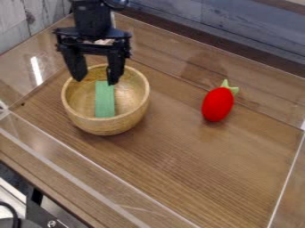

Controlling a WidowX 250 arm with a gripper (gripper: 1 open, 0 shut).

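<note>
My black gripper point(93, 61) stands open over the back part of a tan bowl point(135, 111) at the left of the wooden table. A green block point(105, 101) lies inside the bowl, just below the gripper. A red oval object with a green top point(217, 105) lies apart to the right.
The wooden table point(191, 178) is clear across the front. Low walls point(238, 27) edge the back. A small dark round part point(6, 218) shows at the bottom left corner.
</note>
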